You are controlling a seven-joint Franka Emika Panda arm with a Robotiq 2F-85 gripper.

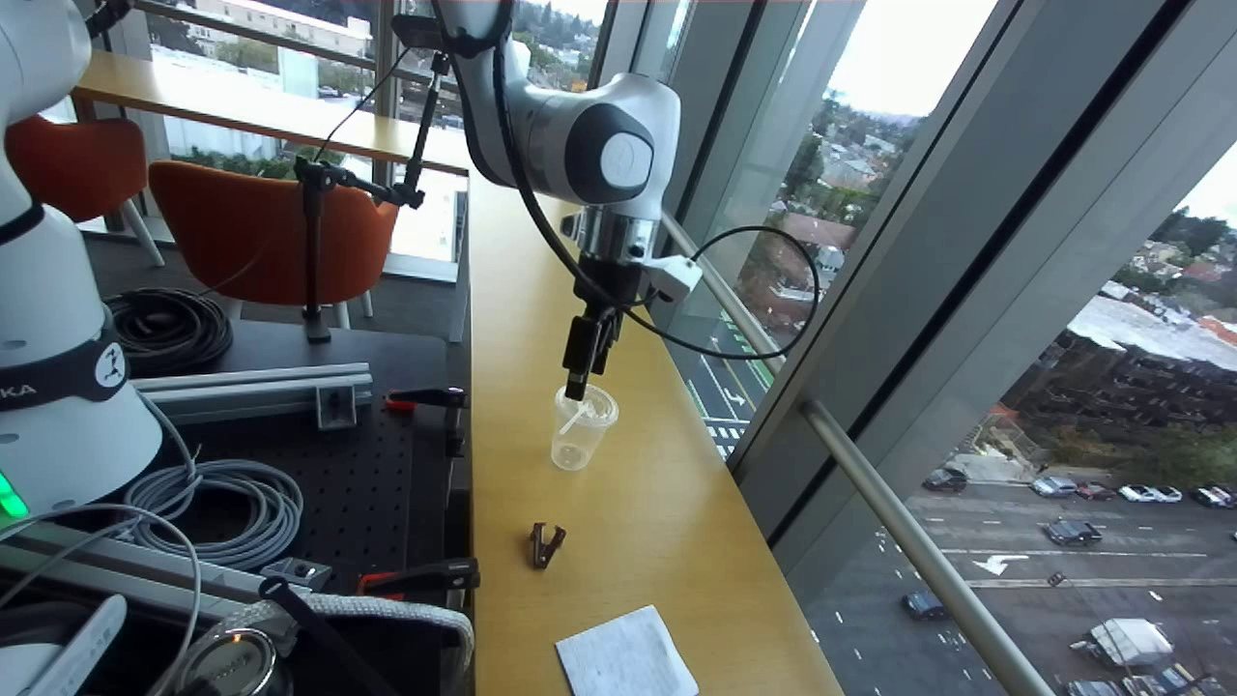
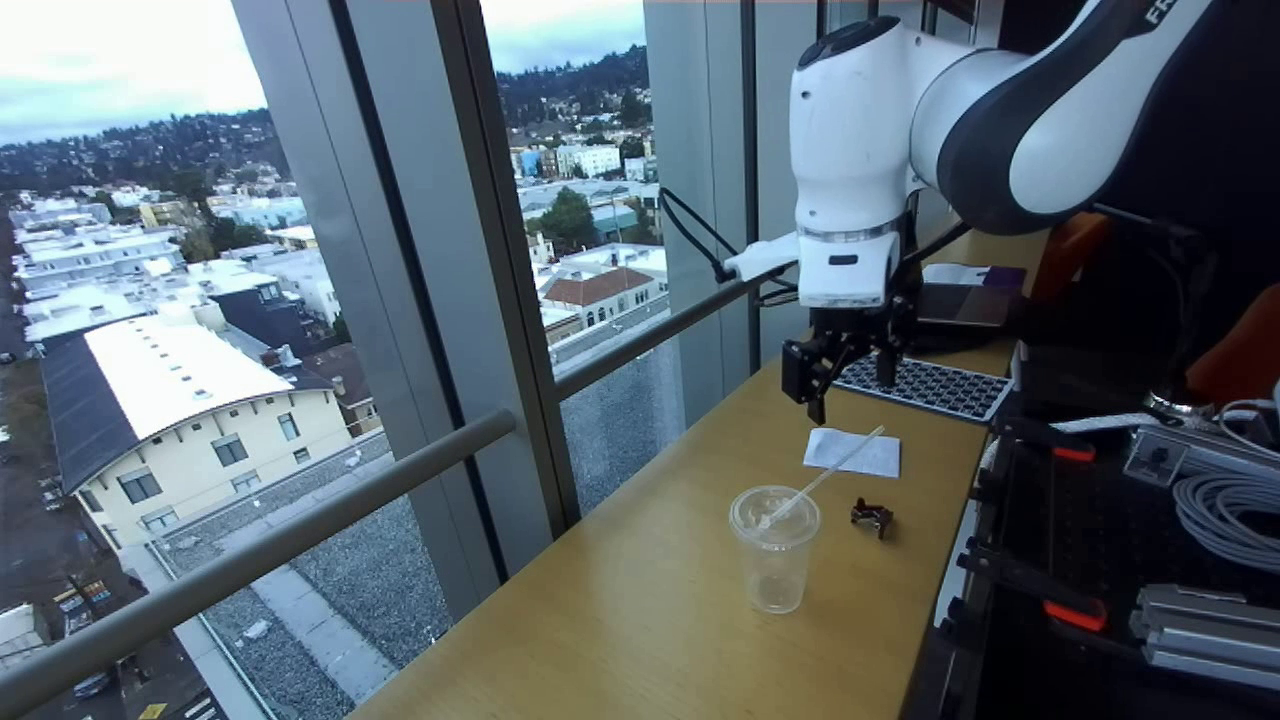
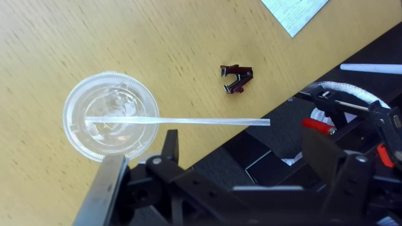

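A clear plastic cup with a lid stands upright on the wooden table. A pale straw slants up out of the cup's lid. My gripper is open and hangs above the table, apart from the straw, with nothing between its fingers. In exterior view 1, the gripper overlaps the cup's far rim. In the wrist view, the cup lies at the left, and the straw points right across the space ahead of the open fingers.
A dark staple remover lies on the table near the cup. Beyond it is a folded white paper. Clamps with red handles line the cart edge. A metal railing runs along the windows. Bare tabletop surrounds the cup.
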